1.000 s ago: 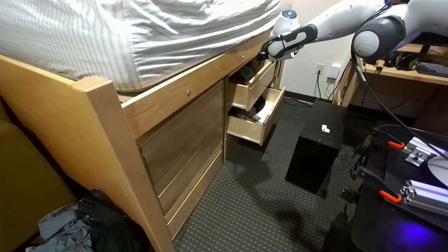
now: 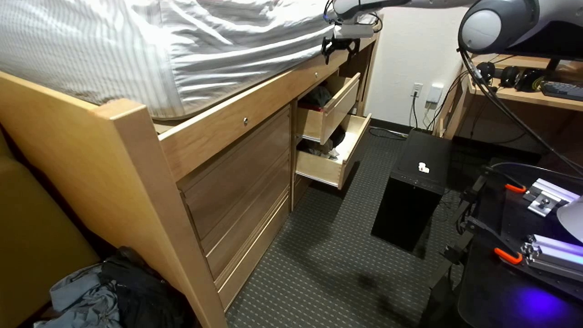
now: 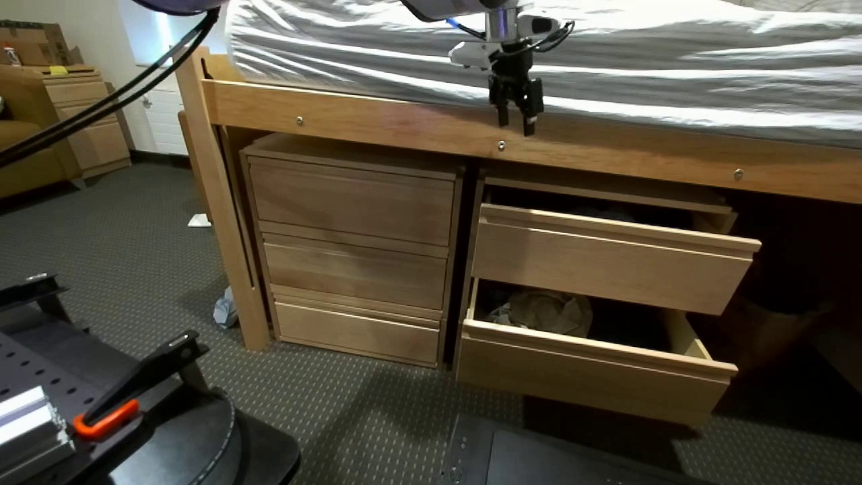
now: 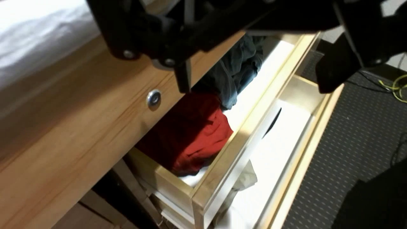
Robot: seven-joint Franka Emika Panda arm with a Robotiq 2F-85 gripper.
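Observation:
Above the bed's side rail (image 3: 614,147), my gripper (image 3: 517,122) points downward with its two fingers apart and nothing between them. The wrist view shows the same wide gap between its fingertips. Below it, two drawers stand pulled out, the upper drawer (image 3: 606,263) over the lower drawer (image 3: 590,368). A red cloth (image 4: 202,129) and a grey-blue cloth (image 4: 238,63) lie in the upper one. The lower one holds a tan cloth (image 3: 549,311) and darker items that are hard to make out. My gripper touches neither drawer.
A closed set of drawers (image 3: 355,202) stands to the left of the open ones. On the floor in front is a black box (image 2: 415,164). The mattress (image 2: 235,49) lies above the rail. A black table with clamps (image 2: 508,257) is at the right; carpet between is clear.
The arm has risen from beside the upper drawer's far end to above the rail, and the gripper now points down. Both drawers look unchanged.

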